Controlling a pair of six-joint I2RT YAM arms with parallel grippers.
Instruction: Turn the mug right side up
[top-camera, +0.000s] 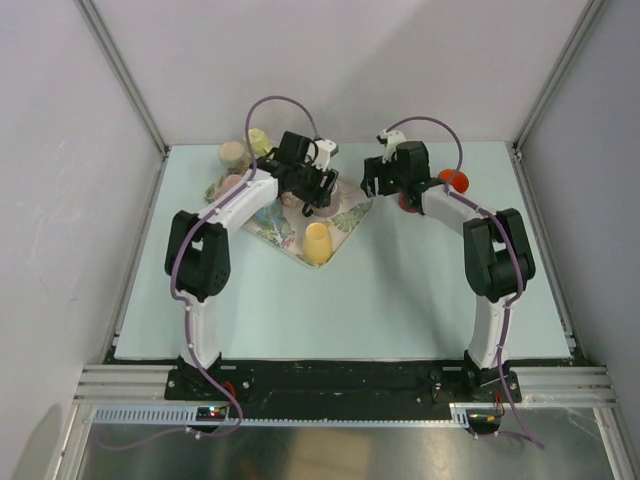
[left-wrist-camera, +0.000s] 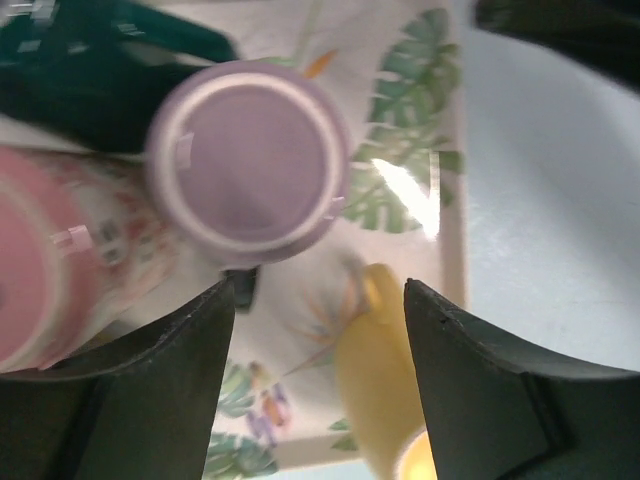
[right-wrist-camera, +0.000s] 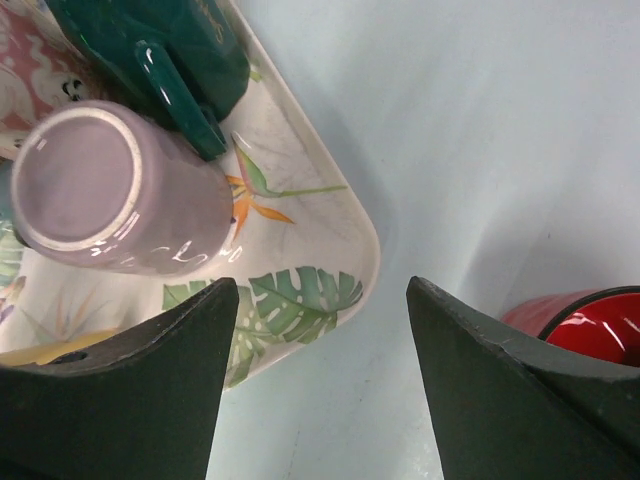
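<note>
A lilac mug sits on the floral tray (right-wrist-camera: 300, 170), its round end turned toward my left gripper; the right wrist view shows that mug (right-wrist-camera: 150, 200) standing upside down near the tray's corner. My left gripper is over the tray, fingers apart, with nothing between its fingertips, above the mug's near side. My right gripper stands open just right of the tray, empty, above the bare table.
A yellow mug (top-camera: 317, 245) lies at the tray's front; a teal mug (right-wrist-camera: 185, 70) and pink mug (left-wrist-camera: 50, 260) are beside the lilac one. Red mugs (right-wrist-camera: 590, 325) stand right of the tray. The front table is clear.
</note>
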